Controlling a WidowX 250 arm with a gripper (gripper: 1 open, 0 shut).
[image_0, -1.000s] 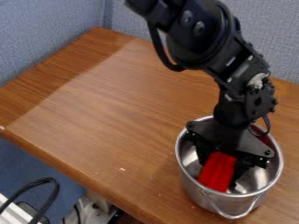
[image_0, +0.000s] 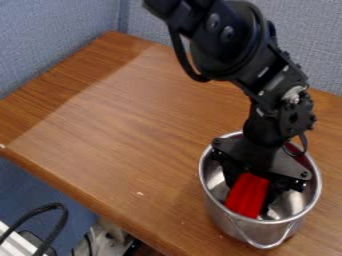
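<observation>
A steel pot (image_0: 245, 229) with a wire handle stands near the front right of the wooden table. My black gripper (image_0: 261, 173) reaches down inside it, shut on a bright red block (image_0: 246, 195) that sits low in the pot. The fingertips are partly hidden by the block and the pot.
The table (image_0: 114, 120) is bare to the left and behind the pot. Grey padded walls (image_0: 60, 30) rise behind it. Beyond the table's front left edge lie black cables (image_0: 47, 210) and some white items.
</observation>
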